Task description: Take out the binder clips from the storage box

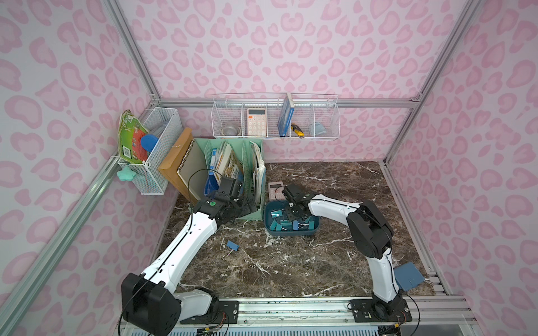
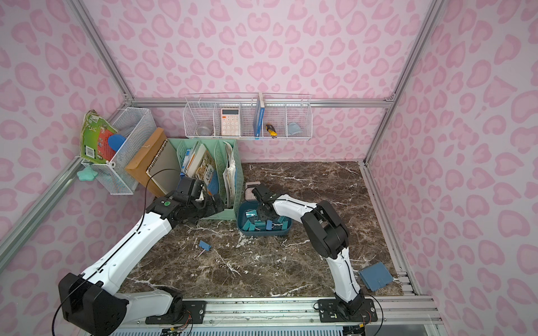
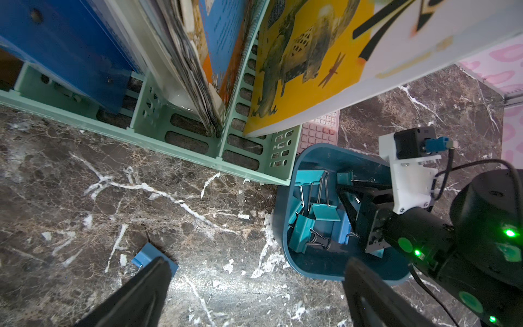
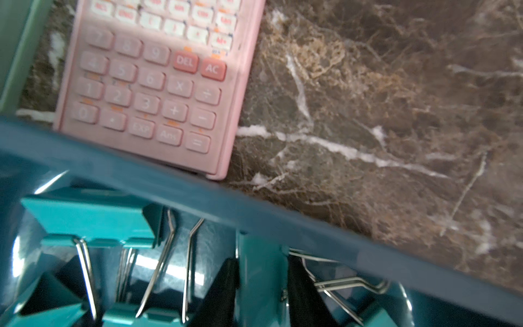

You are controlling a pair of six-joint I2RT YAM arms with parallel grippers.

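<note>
Several teal and blue binder clips lie in a dark blue storage box (image 3: 297,269). In the right wrist view a teal binder clip (image 4: 262,278) stands between the fingers of my right gripper, which is shut on it down inside the box near the far wall. Another teal clip (image 4: 92,218) lies beside it to the left. A single blue binder clip (image 3: 154,258) rests on the marble table, outside the box. My left gripper is open and empty, held above the table in front of the file rack.
The green file rack (image 3: 196,154) with books stands against the box's left side. A pink calculator (image 4: 158,92) lies just behind the box. The table in front is mostly clear; a blue square item (image 1: 409,276) lies at the right front.
</note>
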